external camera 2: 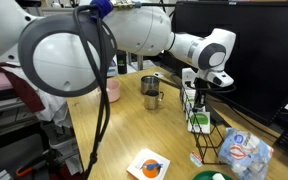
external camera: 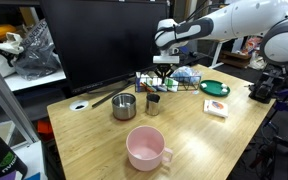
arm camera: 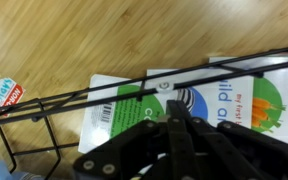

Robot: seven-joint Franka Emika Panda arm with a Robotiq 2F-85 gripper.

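Observation:
My gripper is shut, and no object shows between its fingers. It hangs over a black wire rack (arm camera: 62, 102), close to the rack's top wires. In exterior view 2 the gripper (external camera 2: 196, 98) points down at the rack (external camera 2: 221, 128), near several upright books. A green-and-white book (external camera 2: 199, 122) stands there. The wrist view shows a book with a green picture (arm camera: 267, 108) and a white-and-green one (arm camera: 102, 115) beneath the wires. Whether the fingertips touch a book or wire, I cannot tell.
A pink mug (external camera: 146, 148), a metal pot (external camera: 124, 106) and a metal cup (external camera: 153, 103) stand left of the rack. A green plate (external camera: 215, 88) and a white card (external camera: 216, 108) lie to its right. Behind is a black screen (external camera: 99, 40).

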